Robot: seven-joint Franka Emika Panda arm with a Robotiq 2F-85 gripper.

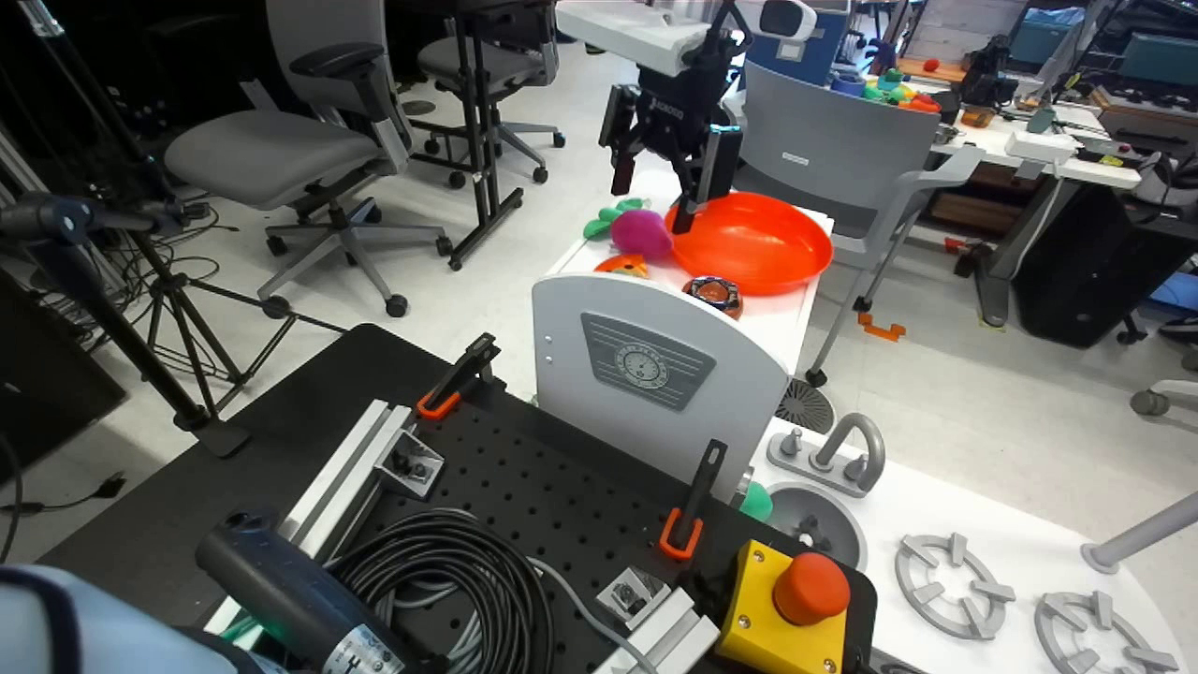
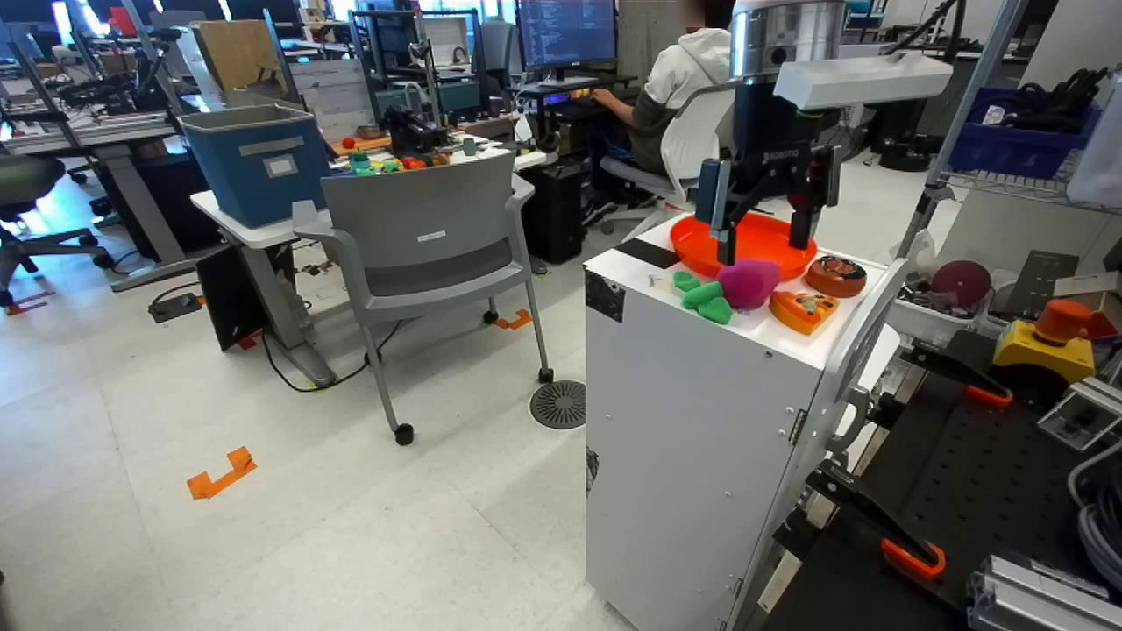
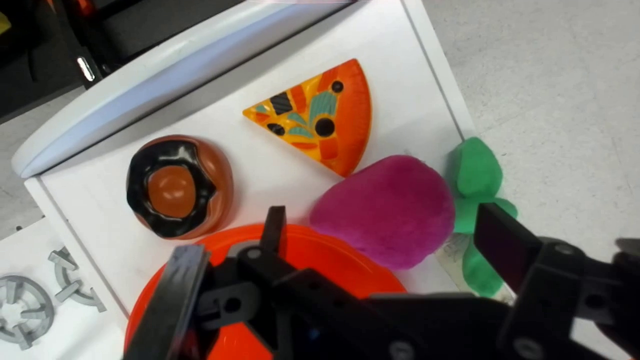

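My gripper is open over the white cabinet top, its fingers wide apart with nothing held. Below the gap lies a magenta plush vegetable with green leaves at its right end in the wrist view. It leans on or overlaps the rim of a red-orange bowl, partly hidden by the gripper. A toy pizza slice rests near the plush piece. Further left is a brown toy donut with black icing. In exterior view 2 the fingers hang above the bowl and plush piece.
A grey upright panel borders the cabinet on the black table's side. The toy sink and burners lie to one side. A grey chair stands near the cabinet. The leaves reach the cabinet's edge.
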